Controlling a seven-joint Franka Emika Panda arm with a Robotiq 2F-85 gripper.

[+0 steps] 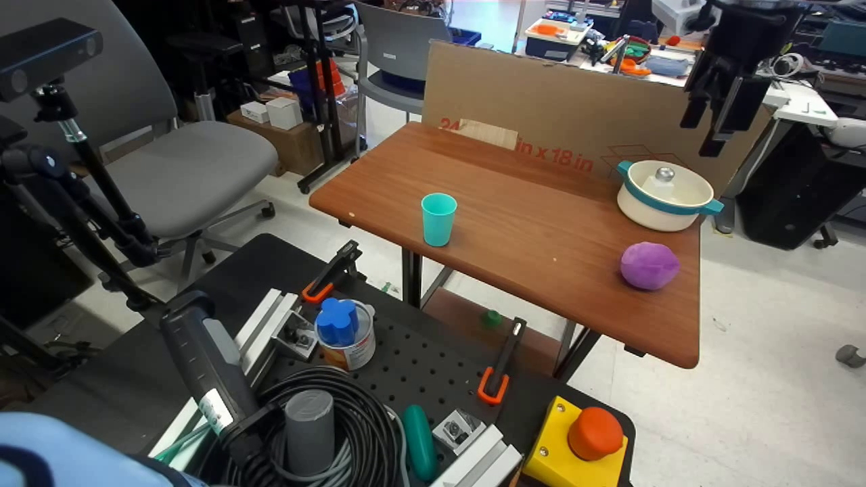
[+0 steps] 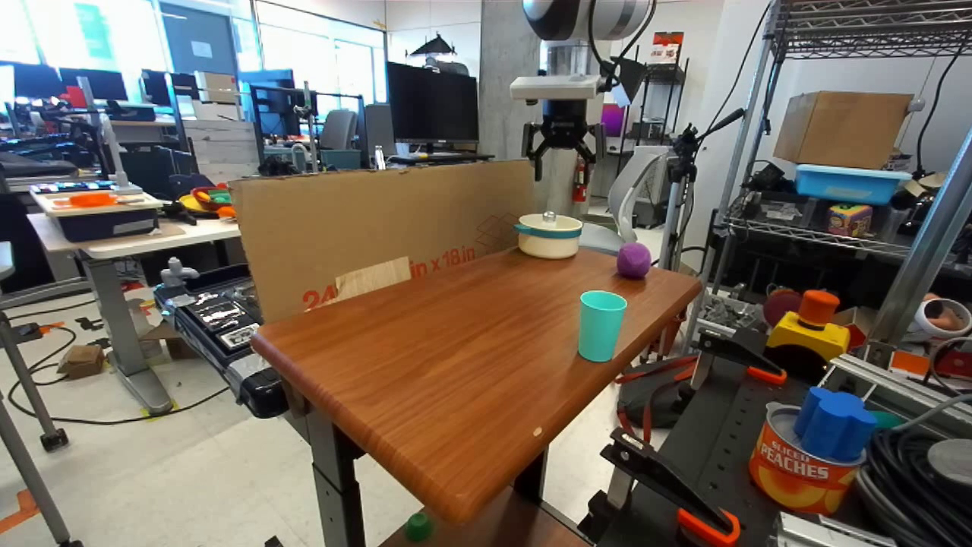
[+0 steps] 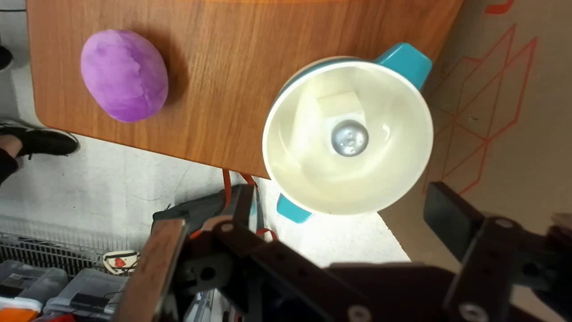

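Note:
The cream pot with a teal band and handles stands at the table's far right corner. Inside it, a pale block-like object with a round silver top shows in the wrist view. A purple plush ball lies apart from the pot, nearer the table's front edge. Toward the other end of the table stands an upright teal cup. High above the pot hangs my gripper, fingers spread, nothing between them. From the wrist, the pot appears beyond the open gripper, touching neither finger.
A cardboard sheet stands along the table's back edge, behind the pot. Much of the wooden tabletop is bare. In front is a black cart with clamps, a peach can and a yellow box with a red button.

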